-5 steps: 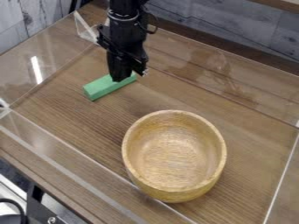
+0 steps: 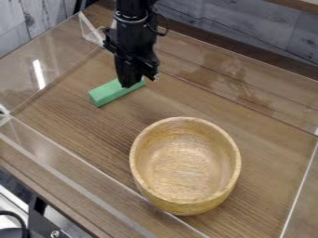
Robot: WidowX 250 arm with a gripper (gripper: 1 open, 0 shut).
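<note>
My gripper, black and shut, points down from the top of the camera view, its tip just over the far end of a green oblong block lying on the wooden table. Nothing shows between its fingers; whether the tip touches the block is unclear.
A large empty tan bowl takes up the lower right of the table. The right and middle back of the table are clear. A dark cable or object sits at the lower-left corner, and pale clutter lies along the left edge.
My gripper has shifted very slightly to the right. The block and bowl look unmoved.
</note>
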